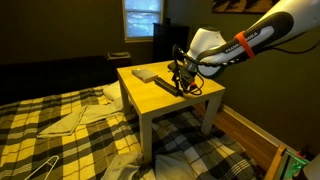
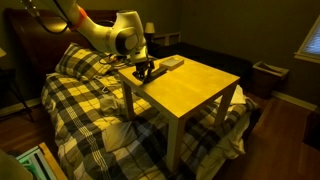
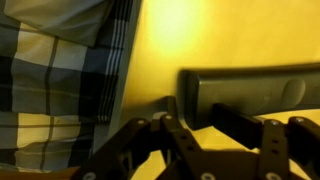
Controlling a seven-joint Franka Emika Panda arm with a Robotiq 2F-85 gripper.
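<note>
A long dark box-like object with a rounded oval mark lies flat on the light wooden table. In the wrist view my gripper is at its left end. The two fingers stand apart there, one just left of the object's end and the other overlapping its near edge; firm contact cannot be told. In exterior view 1 the gripper is low at the tabletop, by the dark object. The second exterior view also has the gripper down at the table's edge.
A flat grey item lies on the table, apart from the gripper. A bed with a plaid blanket adjoins the table edge. Much of the tabletop is bare.
</note>
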